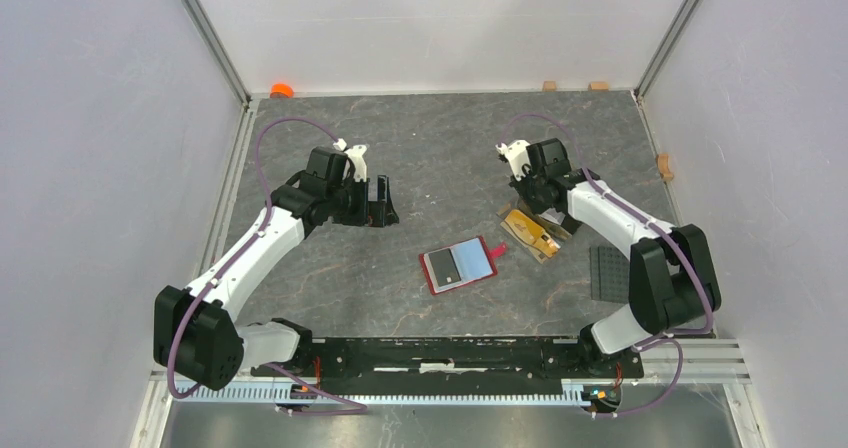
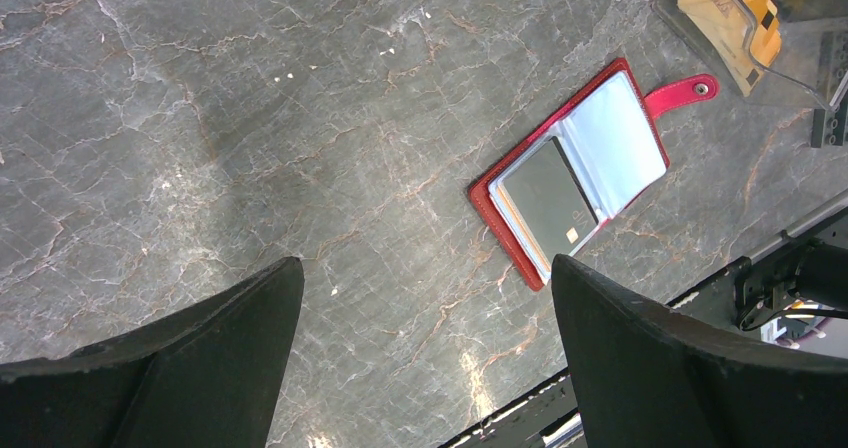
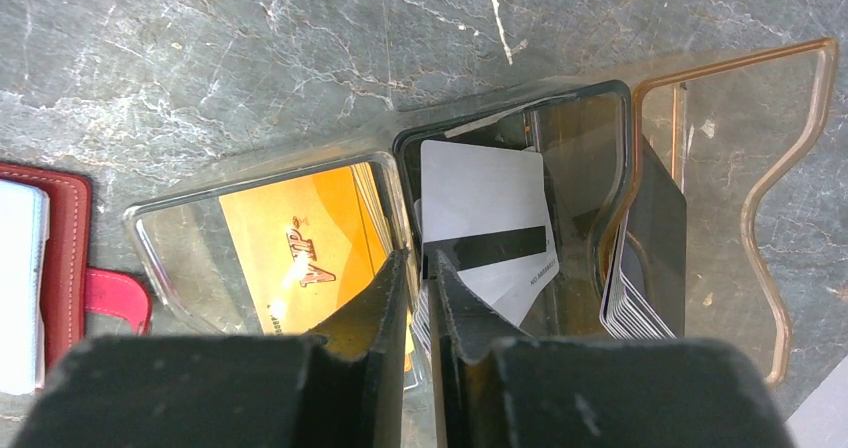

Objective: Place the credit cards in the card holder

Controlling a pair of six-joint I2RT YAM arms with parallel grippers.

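Note:
The red card holder [image 1: 458,265] lies open on the table, a dark card [image 2: 548,197] in its left clear sleeve and its right sleeve pale. Right of it, yellow cards [image 3: 304,251] stand in a clear box. A white card with a black stripe [image 3: 484,193] leans in the dark-rimmed box beside it. My right gripper points down where these two boxes meet, its fingers a narrow gap apart; box walls and card edges show in that gap, and a firm hold cannot be made out. My left gripper is wide open and empty above bare table.
A brown-rimmed clear box [image 3: 770,203] holding dark-faced cards adjoins the other two. A dark grey pad [image 1: 608,273] lies at the right. An orange item [image 1: 282,90] sits by the back left edge. The table's middle and back are otherwise clear.

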